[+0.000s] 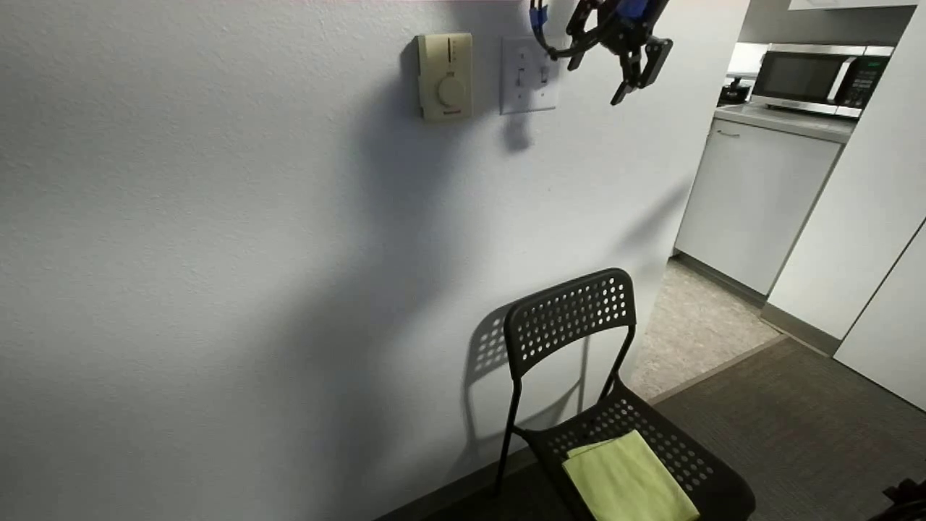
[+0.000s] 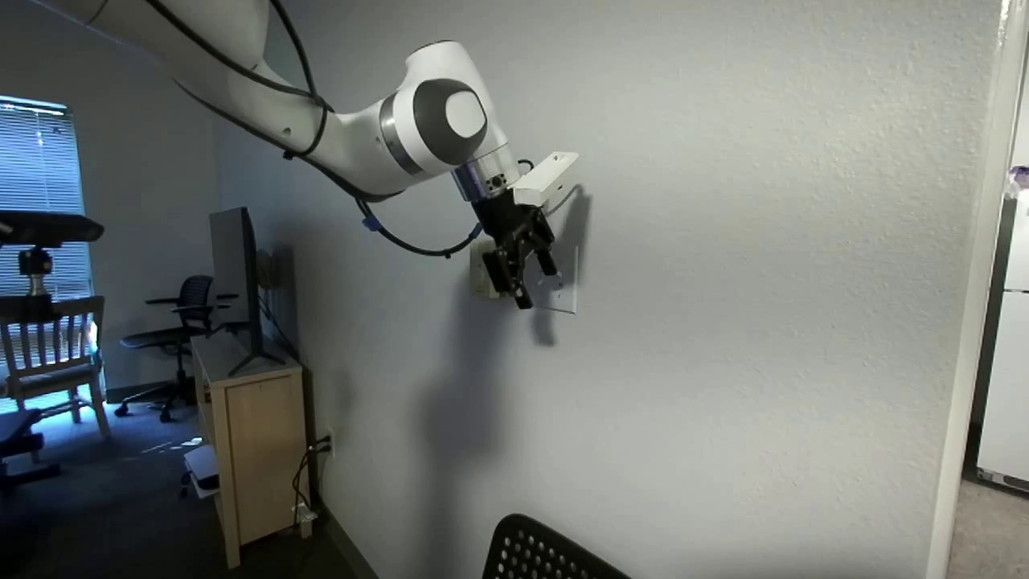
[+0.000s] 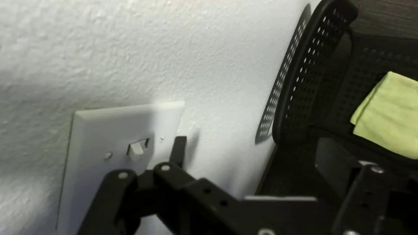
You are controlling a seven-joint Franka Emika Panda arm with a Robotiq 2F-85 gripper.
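A white switch plate (image 1: pixel 527 77) with two toggles is fixed to the wall. In the wrist view, one white toggle (image 3: pixel 136 150) shows on the plate, while the plate's lower part is hidden behind the black gripper. My gripper (image 2: pixel 536 285) hangs fingers-down close to the wall, just in front of the plate. Its fingers stand wide apart in the wrist view, one finger (image 3: pixel 178 152) over the plate's edge and the other out over the chair. Nothing shows between them. Whether any part touches the plate or a toggle cannot be told.
A cream thermostat (image 1: pixel 445 77) sits on the wall left of the plate. Below, a black chair (image 1: pixel 568 321) stands against the wall with a folded yellow-green cloth (image 1: pixel 631 482) on its seat. The wall right of the plate is bare.
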